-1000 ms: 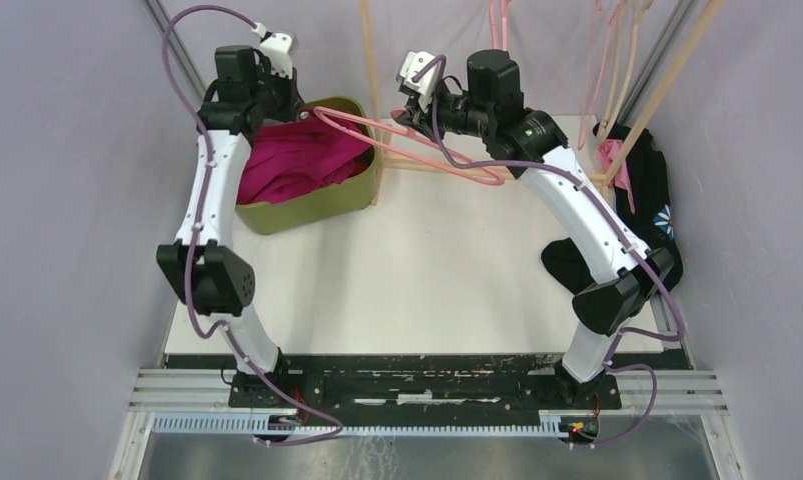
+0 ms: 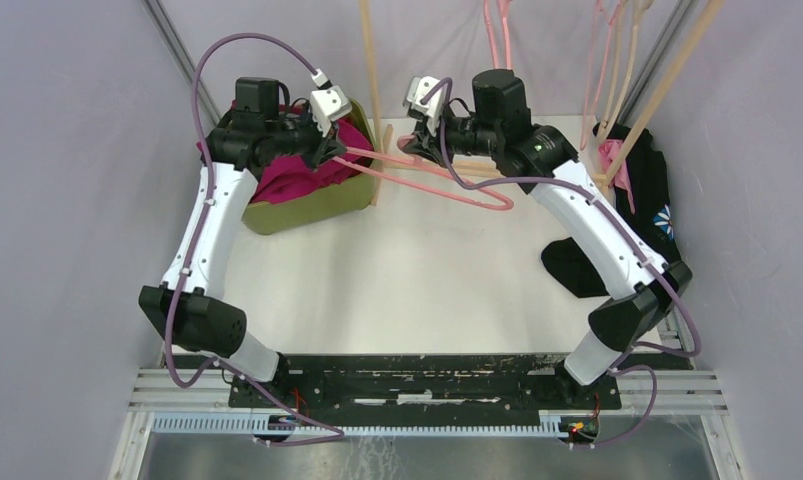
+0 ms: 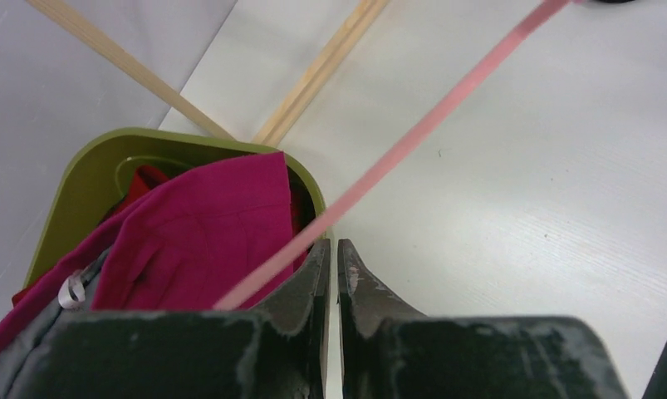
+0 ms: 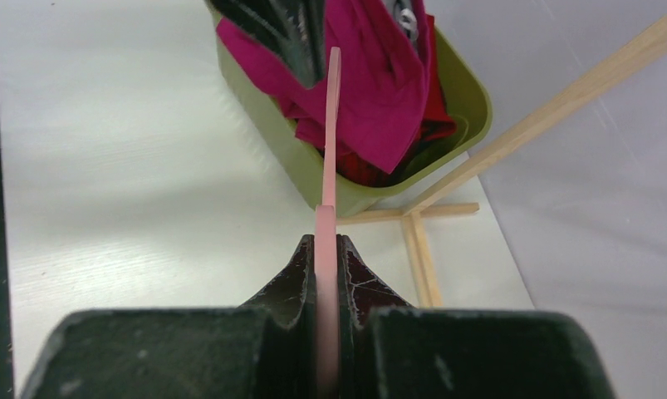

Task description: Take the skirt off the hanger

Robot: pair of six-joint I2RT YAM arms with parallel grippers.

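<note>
A long pink hanger (image 2: 467, 200) spans between the two arms, with no cloth visible on it. My right gripper is shut on it, the pink bar (image 4: 331, 150) running lengthwise between its fingers. My left gripper is at the hanger's left end in the top view, its fingers shut; what lies between them is hard to tell. A pink bar (image 3: 429, 125) crosses its wrist view diagonally. Magenta cloth (image 3: 213, 233), possibly the skirt, lies in the green bin (image 2: 307, 210) behind and below my left gripper.
Wooden rack posts (image 2: 370, 50) stand at the back and right, with more pink and beige hangers (image 2: 617, 60) hanging. Dark clothing (image 2: 577, 265) with a pink piece lies on the right. The middle front of the white table (image 2: 397, 290) is clear.
My left arm has swung right and forward to the hanger's end. The hanger and my right arm have shifted slightly right and toward the front.
</note>
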